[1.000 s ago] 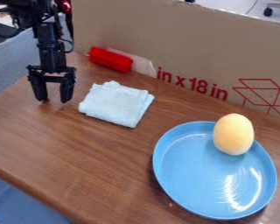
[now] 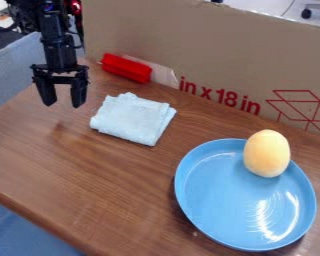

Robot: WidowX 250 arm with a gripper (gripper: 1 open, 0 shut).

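My gripper (image 2: 61,92) hangs over the left back part of the wooden table, its two black fingers apart with nothing between them. To its right lies a folded white cloth (image 2: 133,119). A red cylinder-like object (image 2: 127,67) rests behind the cloth, against the cardboard. At the front right sits a blue plate (image 2: 224,210) with a pale yellow egg-shaped object (image 2: 267,153) on its back right part.
A cardboard wall (image 2: 230,45) runs along the back. A grey-blue surface borders the table at the left and lower left. The middle and front left of the wooden table (image 2: 109,175) are clear.
My gripper has risen somewhat from where it stood low over the table a second ago. The objects on the table have not moved.
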